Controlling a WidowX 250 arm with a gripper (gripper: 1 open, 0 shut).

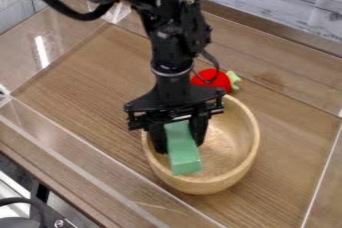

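My black gripper (178, 124) is over the wooden bowl (230, 160) in the middle of the view, shut on a green block (183, 155). The block's lower end is inside the bowl's outline; whether it touches the bowl is unclear.
A red round object (214, 77) with something pale green beside it lies behind the bowl, partly hidden by the arm. The wooden table (74, 92) is clear on the left and at the right. Cables cross the lower left corner.
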